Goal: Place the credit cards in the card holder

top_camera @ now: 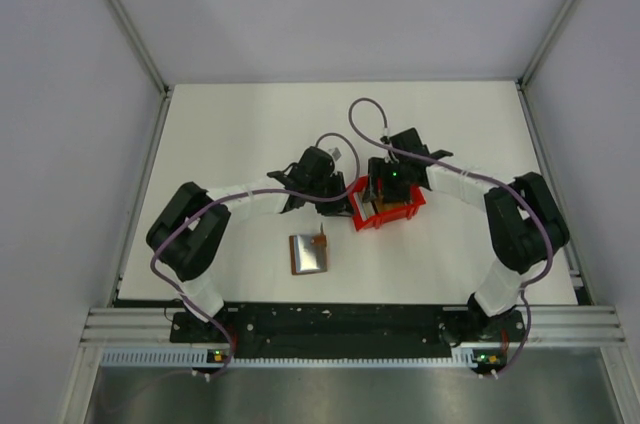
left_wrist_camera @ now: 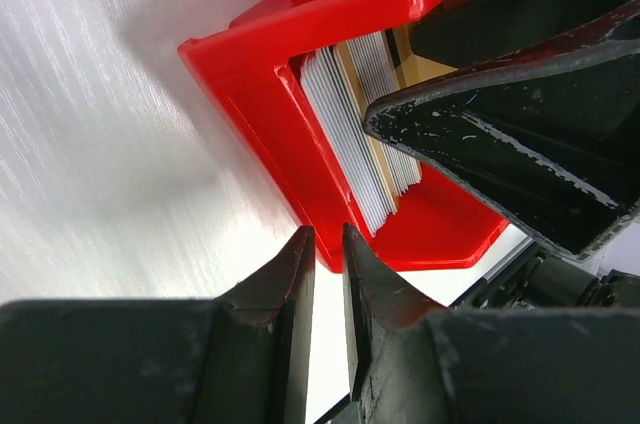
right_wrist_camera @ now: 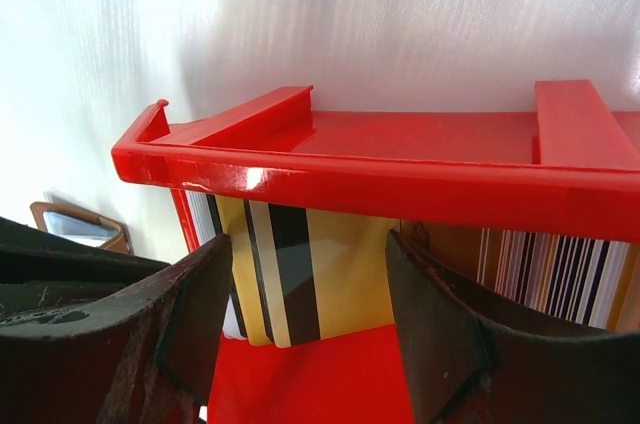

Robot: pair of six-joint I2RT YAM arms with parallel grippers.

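The red card box holds rows of cards, white, yellow and black, with another group of thin cards at its right in the right wrist view. My right gripper is over the box, its dark fingers open on either side of the yellow and black cards. My left gripper is at the box's left end, fingertips close together with a narrow gap and nothing visible between them. The card holder, brown with a silver face, lies on the table below the left gripper in the top view.
The white table is clear around the box and holder, mostly at the back and left. The two arms are close to each other over the box.
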